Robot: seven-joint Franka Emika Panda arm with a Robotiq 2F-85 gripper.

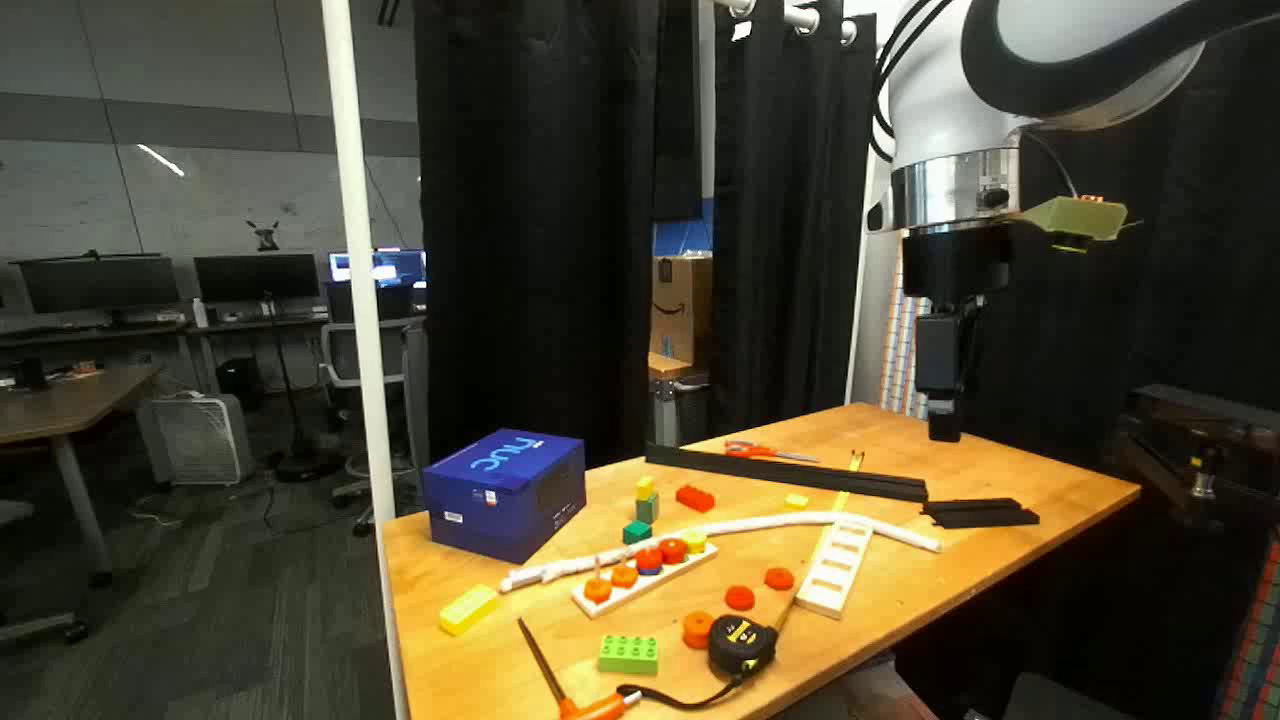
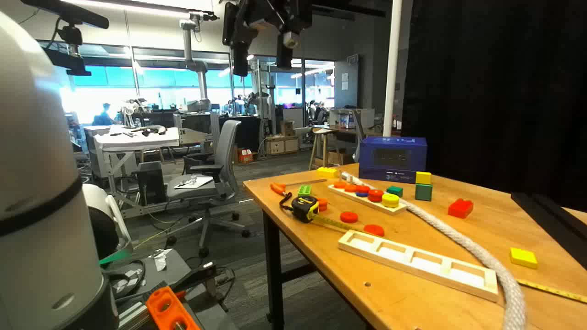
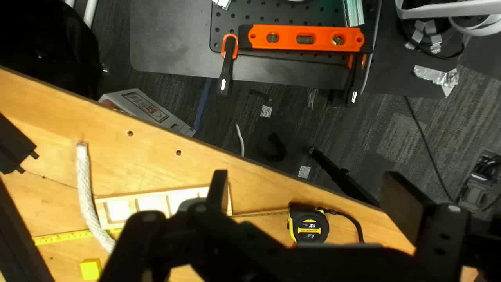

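Note:
My gripper stands open with nothing between its wide-spread fingers. It hangs high above the table in exterior view 2, where the gripper shows two separate dark fingers. A black and yellow tape measure lies near the table's front edge, its blade drawn out beneath a wooden frame with slots. Behind them a white rope curves over the table. A pale peg board carries several coloured rings. Loose red discs lie beside the tape measure.
At the back stands a blue box. Around the table are a green block, yellow block, red block, orange-handled tool, scissors and long black bars. Bare wood shows along the right side.

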